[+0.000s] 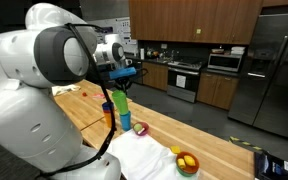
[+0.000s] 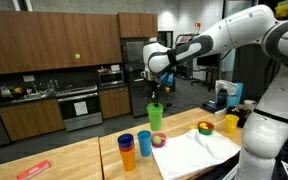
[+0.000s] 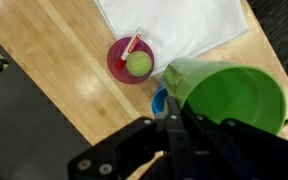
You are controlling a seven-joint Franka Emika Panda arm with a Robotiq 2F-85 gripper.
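A green cup [image 2: 167, 110] hangs above the table, with my gripper shut on its rim. In the wrist view the cup's open mouth faces up towards the camera, and it looks empty. Below it, partly covered, stands a blue cup [image 3: 160, 100]; in exterior view 2 this blue cup [image 2: 144, 141] is just left of and under the green one. A pink bowl [image 3: 116, 61] beside them holds a green ball [image 3: 139, 64] and a red-and-white item [image 3: 130, 46]. The exact gap between the two cups is hard to tell.
An orange cup [image 2: 127, 158] and another blue cup [image 2: 125, 141] stand close by. A white cloth [image 2: 189, 152] lies on the table, with a bowl of yellow fruit [image 1: 187, 163] at its edge. The wooden table [image 1: 220, 153] is bare towards its right side.
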